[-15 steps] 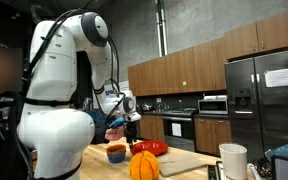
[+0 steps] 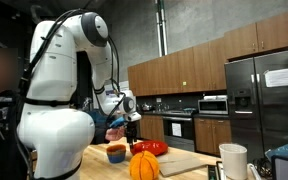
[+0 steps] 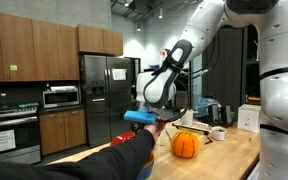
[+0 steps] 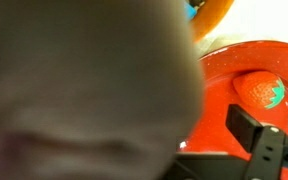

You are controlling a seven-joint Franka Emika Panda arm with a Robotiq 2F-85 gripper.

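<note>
A red plate [image 4: 224, 95] fills much of the wrist view, with a strawberry [image 4: 259, 90] lying near its far edge. Dark gripper fingers [image 4: 246, 130] come in from the lower right, just short of the strawberry. A large, blurred, skin-coloured shape, apparently a person's hand [image 4: 94, 80], covers the left half of that view and hides part of the fingers. In exterior view 1, my gripper [image 2: 132, 134] hangs low over the table between the blue bowl [image 2: 116, 155] and the red plate [image 2: 150, 147]. Whether it is open or holds anything cannot be made out.
An orange pumpkin [image 2: 144, 166] stands in front of the plate. A white mug [image 2: 233, 160] is farther right, and a board [image 2: 183, 163] lies between. In exterior view 2 a dark sleeved arm [image 3: 94, 160] reaches across the front, close to my gripper.
The hand beside my gripper shifts slightly in exterior view 1. The arm, the bowl, the plate and the pumpkin look the same.
</note>
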